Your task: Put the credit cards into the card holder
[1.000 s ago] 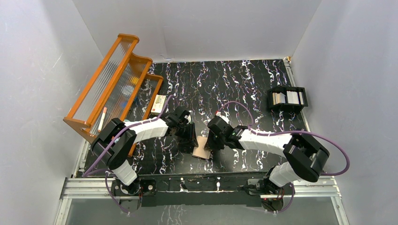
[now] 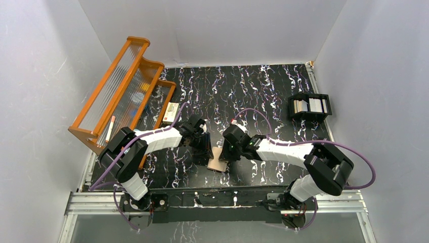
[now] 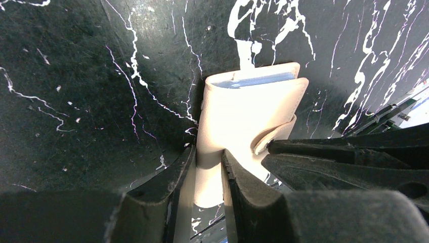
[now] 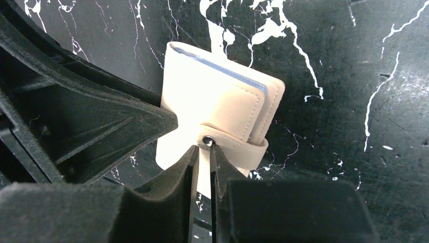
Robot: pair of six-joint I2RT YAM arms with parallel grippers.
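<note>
A beige card holder (image 2: 216, 163) lies on the black marbled table at the front middle, blue showing in its top pocket (image 3: 260, 81). In the left wrist view my left gripper has its fingertips at either side of the holder's left edge, part open around it. My right gripper is at the holder's snap strap (image 4: 238, 149), shut on it at the metal snap. The other gripper reaches in beside the holder in each wrist view.
A black compartmented box (image 2: 308, 98) with light card-like items stands at the back right. An orange wooden rack (image 2: 103, 86) and a small cream box (image 2: 170, 112) are at the left. The back middle of the table is clear.
</note>
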